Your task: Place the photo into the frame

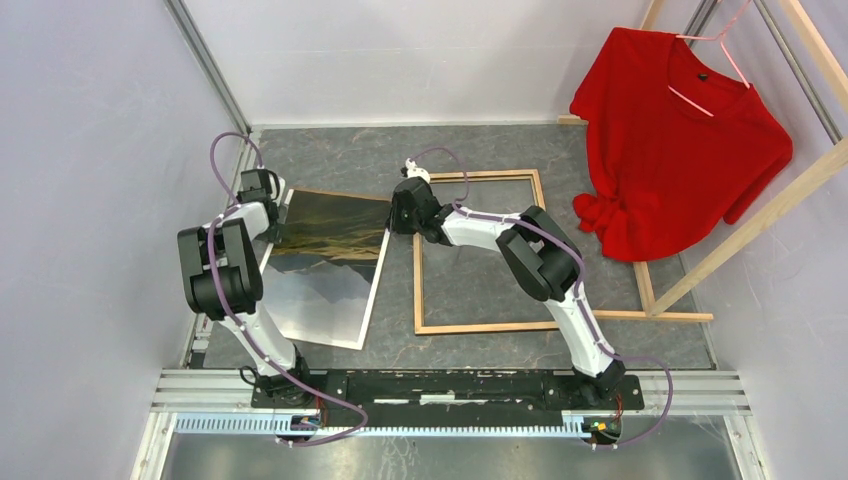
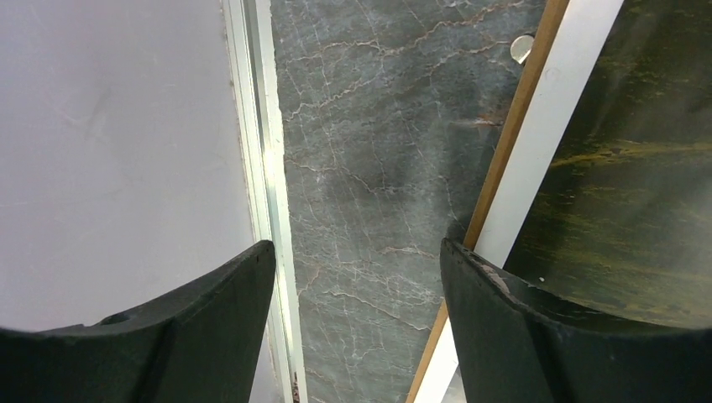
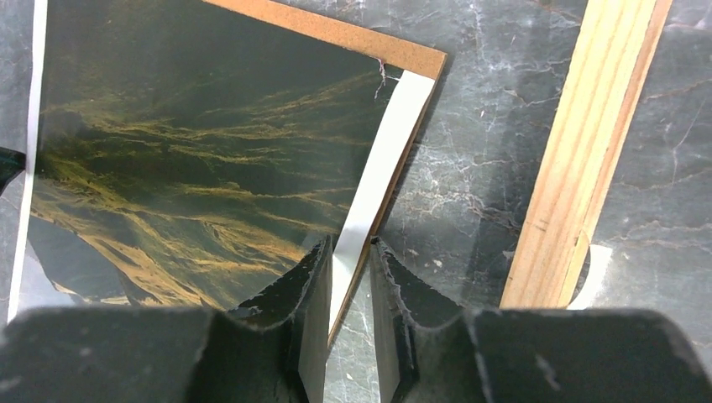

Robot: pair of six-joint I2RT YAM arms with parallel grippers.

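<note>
The photo (image 1: 320, 265), dark mountains with yellow haze and white side strips, lies flat on a thin board (image 3: 323, 25). My left gripper is part open at its left edge, the right finger touching or just over the white strip. My right gripper is part open, narrowly, with its fingertips at the photo's right white strip near the far corner; whether they touch it is unclear. The wooden frame (image 1: 490, 325) lies empty to the right, partly under my right arm.
A red shirt (image 1: 670, 160) hangs on a wooden rack at the right. A wall rail (image 2: 273, 193) runs close left of my left gripper. Bare grey table surface shows behind the photo and frame.
</note>
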